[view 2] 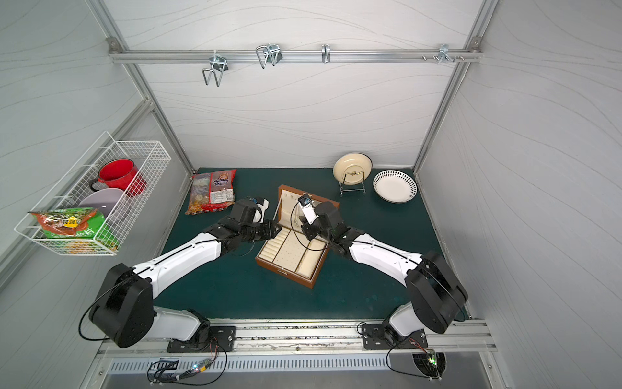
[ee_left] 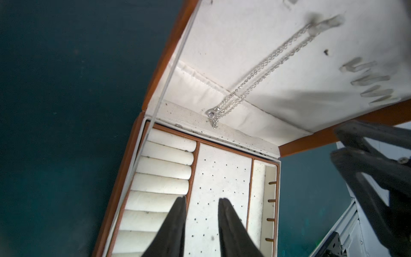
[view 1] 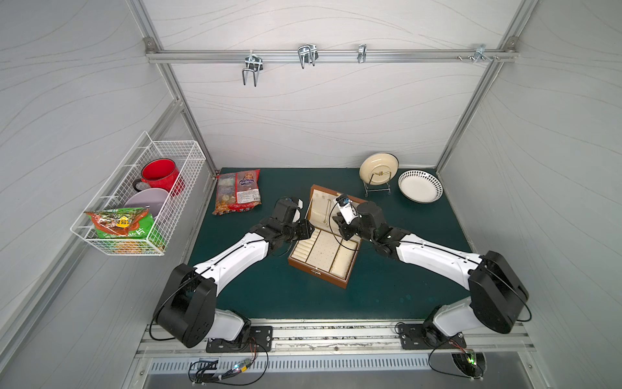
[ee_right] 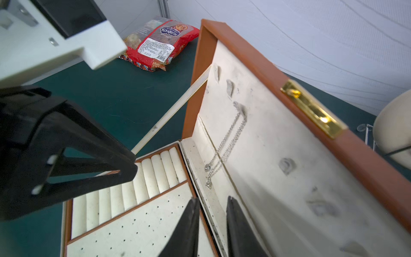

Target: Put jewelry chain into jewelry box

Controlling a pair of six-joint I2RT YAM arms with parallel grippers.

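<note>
The silver jewelry chain (ee_left: 265, 64) hangs from a hook on the white lining of the raised lid, its lower end near the hinge line. In the right wrist view the chain (ee_right: 229, 141) shows the same loop, clear of both grippers. The wooden jewelry box (view 1: 317, 275) is open, with ring rolls, a flat middle section and a side section. My left gripper is open over the box with nothing between its fingers. My right gripper has its fingers apart and empty, in front of the lid.
A red snack bag (view 1: 237, 191) lies at the back left. A plate on a stand (view 1: 379, 170) and a white bowl (view 1: 420, 186) are at the back right. A wire basket (view 1: 139, 194) hangs on the left wall. Free table lies on both sides of the box.
</note>
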